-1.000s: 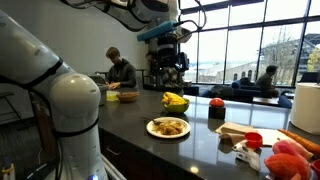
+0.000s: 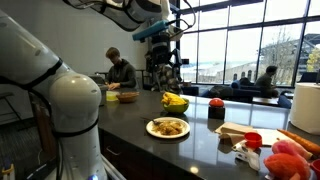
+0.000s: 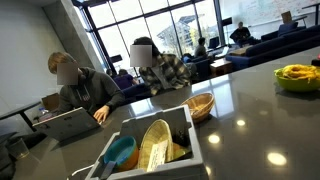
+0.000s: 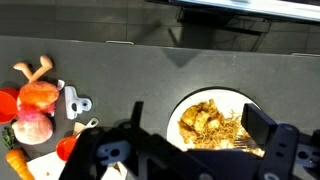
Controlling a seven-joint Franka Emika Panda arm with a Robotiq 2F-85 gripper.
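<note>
My gripper [image 2: 163, 78] hangs high above the dark table in exterior view 1, well clear of everything on it. In the wrist view the gripper is open, its two dark fingers far apart with nothing held between them. Below it lies a white plate [image 4: 180, 108] of noodle-like food [image 4: 205, 122], partly covered by the gripper's body and right finger. The same plate [image 2: 151, 130] shows whole in exterior view 1, near the table's front edge. Exterior view 2 does not show the gripper.
Behind the plate stands a bowl of yellow items [image 2: 175, 103]. To the right are a black box with a red top [image 2: 216, 108], red cups [image 2: 253, 140], a plush toy [image 2: 288, 162] and a carrot [image 2: 300, 141]. A grey bin [image 3: 200, 150] holds bowls; people sit behind.
The upper arm and gripper have shifted slightly leftward in exterior view 1. Objects on the table have stayed where they were.
</note>
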